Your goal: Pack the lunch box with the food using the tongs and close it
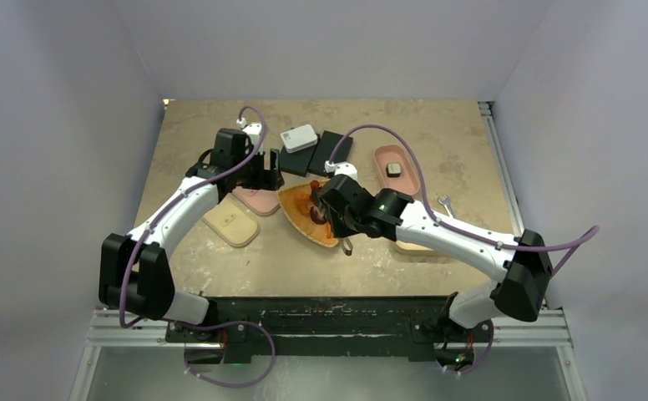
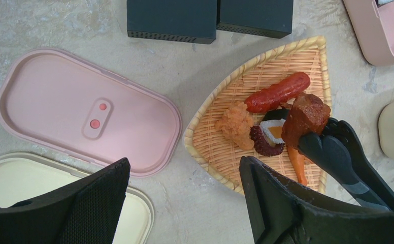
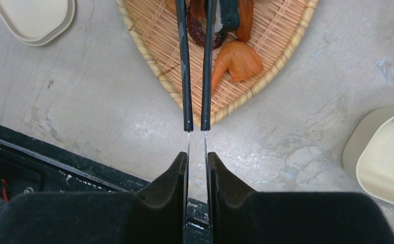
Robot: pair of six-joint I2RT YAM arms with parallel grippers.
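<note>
My right gripper is shut on black-handled tongs, whose tips in the left wrist view pinch a glossy brown meat chunk [image 2: 305, 118] over the woven basket [image 2: 212, 109]. In that basket lie a red sausage [image 2: 278, 92], an orange fried piece [image 2: 236, 125], a sushi roll [image 2: 271, 131] and a carrot-like piece [image 2: 297, 165]. Left of the basket, my left gripper hangs open and empty. A pink lunch box [image 1: 397, 156] at the right holds one dark-wrapped roll [image 1: 393, 170]. Whether the chunk touches the food below is hard to tell.
The pink lid [image 2: 47, 96] and cream lid [image 2: 30, 190] lie left of the basket. Two dark boxes [image 2: 172, 18] stand behind it. A cream box [image 3: 372, 152] sits to the right, near a metal utensil [image 1: 445, 202]. The front table strip is mostly clear.
</note>
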